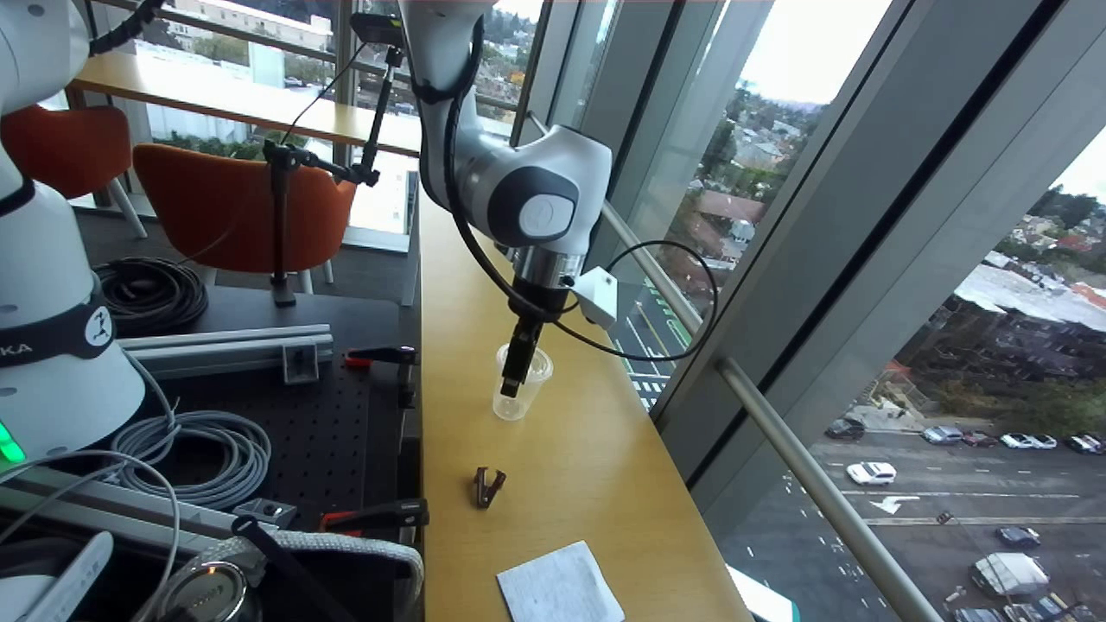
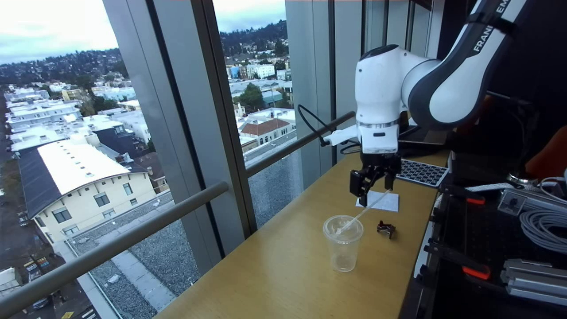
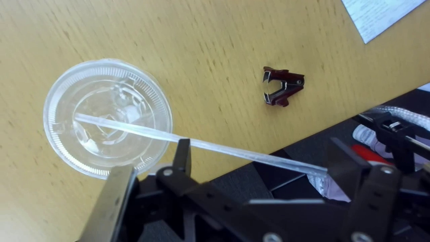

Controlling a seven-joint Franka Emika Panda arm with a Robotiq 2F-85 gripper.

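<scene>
A clear plastic cup [image 2: 343, 250] stands upright on the wooden table [image 2: 287, 287]. From its lid a thin translucent straw [image 3: 233, 151] slants up toward my gripper. My fingers are open, one finger [image 3: 184, 155] near the cup's side of the straw and the other finger [image 3: 344, 165] near its free end. In the wrist view the straw crosses the gap between them; whether it touches either finger I cannot tell. In exterior view 1 the gripper [image 1: 511, 385] covers part of the cup and hides the straw.
A dark red staple remover [image 3: 284, 86] lies on the table near the cup. Farther along lies a sheet of white paper [image 1: 562, 586]. Black clamps [image 1: 375, 517] line the table's edge beside the workbench. A metal rail [image 2: 175, 210] runs along the window side.
</scene>
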